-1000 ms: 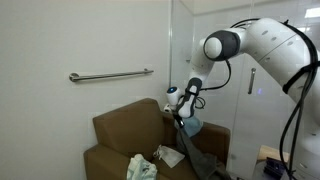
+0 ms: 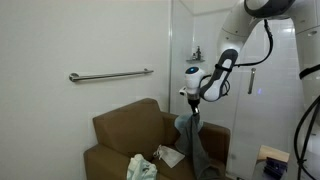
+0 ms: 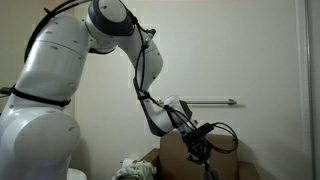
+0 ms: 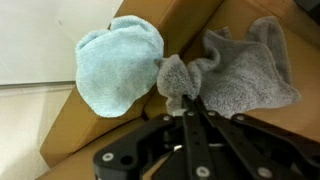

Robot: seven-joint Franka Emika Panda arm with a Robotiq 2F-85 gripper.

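Note:
My gripper is shut on a bunched peak of the grey cloth (image 4: 240,72), which spreads out below it over the brown sofa in the wrist view. From exterior view 1, the same cloth (image 2: 197,148) hangs as a long dark strip beneath the gripper (image 2: 194,104), its lower part reaching down over the sofa front. A light blue cloth (image 4: 118,66) lies on the sofa's edge beside the grey one, apart from the fingers. Exterior view 2 shows the gripper low before the sofa, with its tips hard to make out.
The brown sofa (image 2: 113,130) stands along the wall. A white cloth (image 2: 169,156) rests on its seat, and a patterned white cloth (image 2: 140,168) is draped nearer the front. A metal rail (image 2: 110,75) runs along the wall above. Space over the seat is free.
My arm has come up and to the right, away from the sofa's back corner. The grey cloth's top has risen with the gripper and is stretched longer.

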